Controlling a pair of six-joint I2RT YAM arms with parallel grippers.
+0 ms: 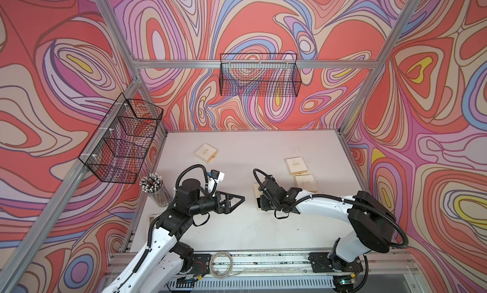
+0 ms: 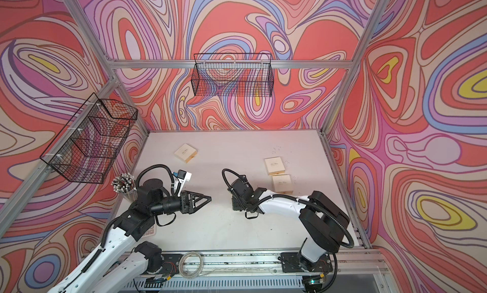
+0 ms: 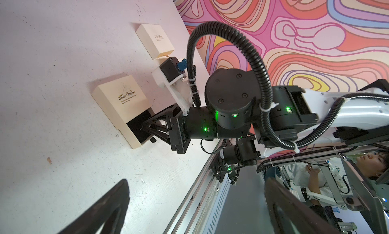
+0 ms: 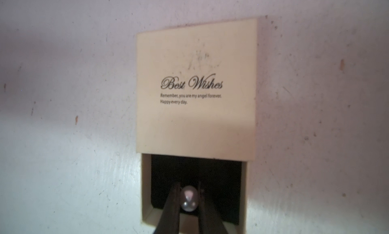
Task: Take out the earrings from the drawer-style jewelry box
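A cream jewelry box [image 4: 196, 124] lettered "Best Wishes" lies on the table with its drawer pulled partly out. Black lining [image 4: 166, 173] covers the drawer's inside. My right gripper reaches over the drawer and is shut on a round pearl earring [image 4: 189, 203], whose bead shows between the two fingertips. A second earring cannot be made out. My left gripper hangs open to the left of the box, its blurred fingers [image 3: 107, 205] wide apart with nothing between them.
Two more cream boxes, a rear one [image 1: 296, 165] and a nearer one [image 1: 306, 182], sit right of the middle; another box [image 1: 206, 151] is at the back left. A clear cup of sticks [image 1: 159, 194] stands at the left edge. The table's centre back is bare.
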